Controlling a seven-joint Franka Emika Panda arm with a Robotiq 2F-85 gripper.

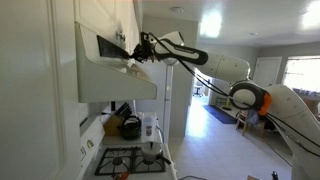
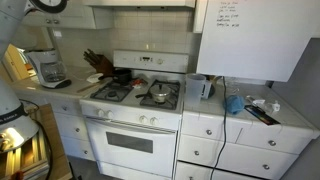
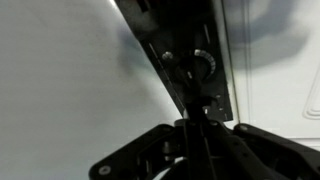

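My gripper is shut in the wrist view, its dark fingertips beside a round dial (image 3: 203,64) with pale markings. That dial sits on a black control panel (image 3: 170,55) in a white surface. Nothing shows between the fingers, and whether the tips touch the dial or panel cannot be told. From the side, my gripper (image 1: 143,49) is up at the white range hood (image 1: 118,86), close to the hood's black panel (image 1: 108,48). Exterior view 2 shows only part of the arm, with the gripper out of frame.
Below the hood stands the white stove (image 2: 133,128), with a pot (image 2: 160,93) on a burner. A knife block (image 2: 100,65) is on the counter to its left, a grey pitcher (image 2: 194,88) to its right. Open floor (image 1: 210,155) lies under the arm.
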